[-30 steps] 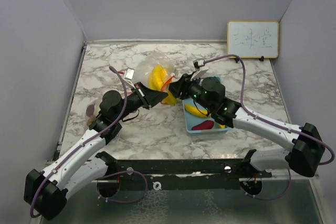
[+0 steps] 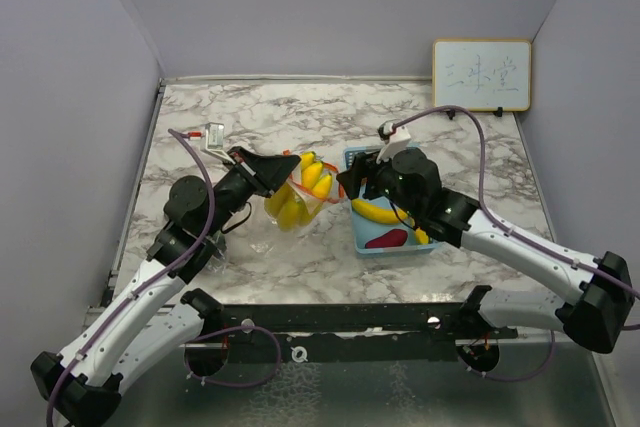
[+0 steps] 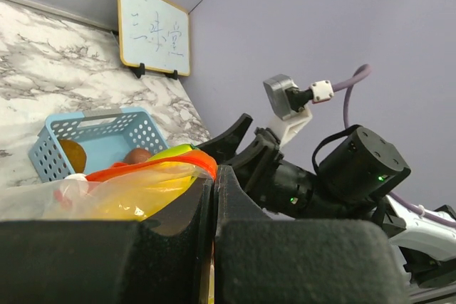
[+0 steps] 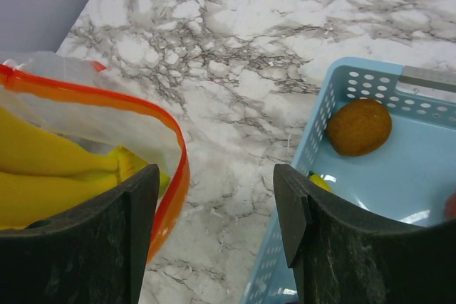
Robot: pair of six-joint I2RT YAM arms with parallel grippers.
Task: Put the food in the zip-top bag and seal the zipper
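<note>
A zip top bag [image 2: 297,209] with orange rim hangs at centre, holding several yellow bananas [image 2: 307,175]. My left gripper [image 2: 285,169] is shut on the bag's rim, seen at the fingertips in the left wrist view [image 3: 212,179]. My right gripper [image 2: 355,177] stands part open just right of the bag; in the right wrist view the bag's orange edge [image 4: 179,147] runs beside its left finger. A blue basket [image 2: 395,252] on the right holds a banana [image 2: 375,212], a red oblong item [image 2: 387,239] and a brown potato-like item [image 4: 358,127].
A small whiteboard [image 2: 481,74] stands at the back right. Marble table [image 2: 220,107] is clear at the back and front. Grey walls close both sides; some clear plastic lies near the left arm.
Over the last second the left gripper has moved left and up with the bag's edge, and the bag now hangs from it with bananas visible. The right gripper moved right.
</note>
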